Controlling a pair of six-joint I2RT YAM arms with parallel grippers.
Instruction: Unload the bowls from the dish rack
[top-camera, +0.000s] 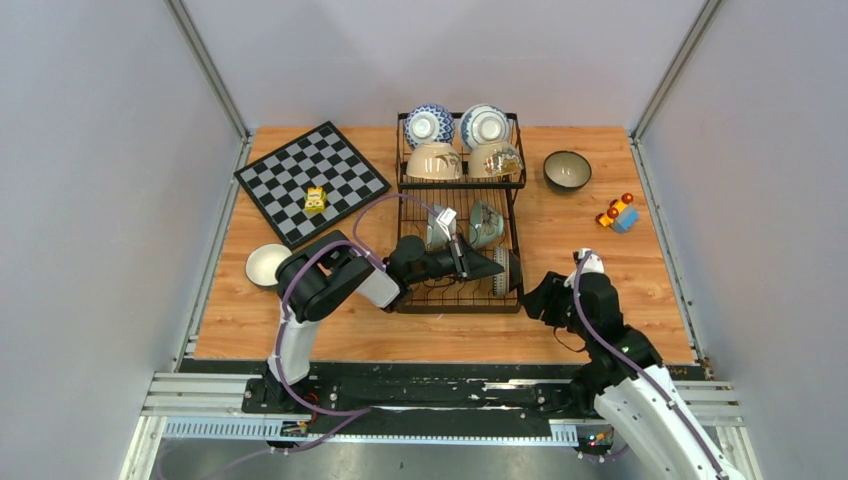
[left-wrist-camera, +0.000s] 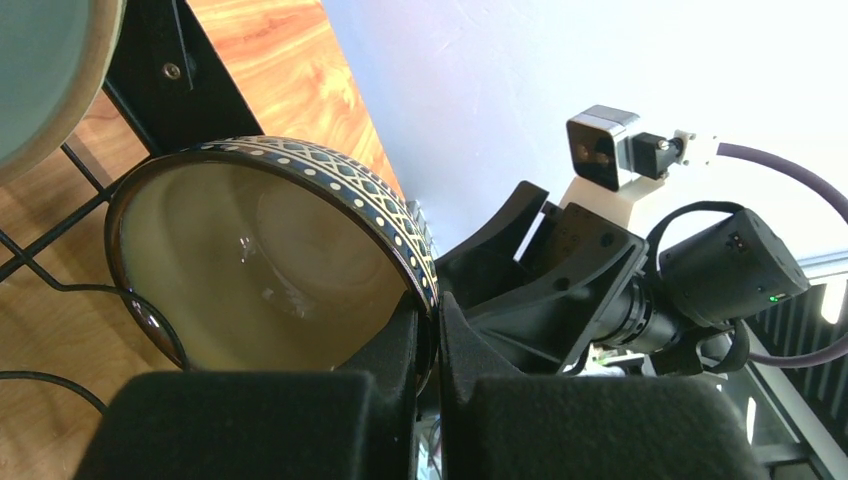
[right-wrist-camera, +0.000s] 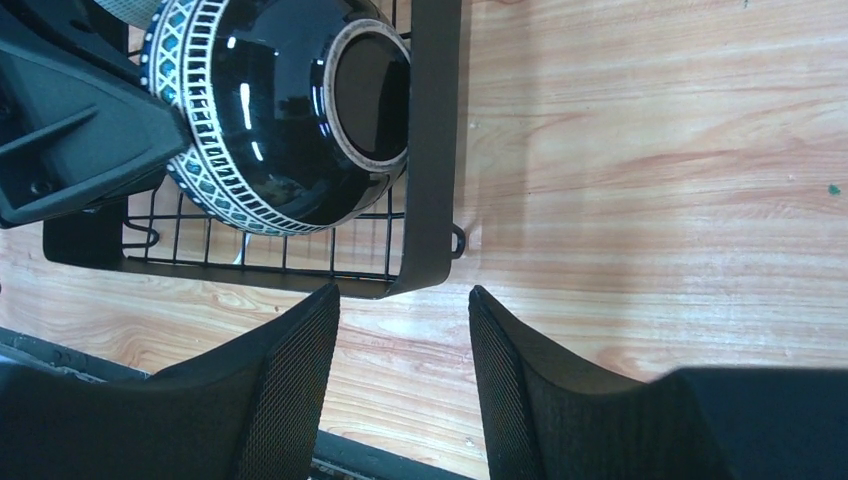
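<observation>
In the lower tier of the dish rack (top-camera: 458, 305), my left gripper is shut on the rim of a dark bowl (right-wrist-camera: 270, 100) with a patterned band, standing on its side at the rack's right end. Two pale green bowls (top-camera: 485, 225) stand behind it. The upper tier holds two blue-and-white bowls (top-camera: 430, 126) and two cream bowls (top-camera: 434, 162). My right gripper is open just to the right of the rack's front corner, empty.
A white bowl (top-camera: 268, 263) sits at left, a grey bowl (top-camera: 567, 170) at back right. A chessboard (top-camera: 290, 170) with a yellow item lies back left, a toy (top-camera: 617, 213) at right.
</observation>
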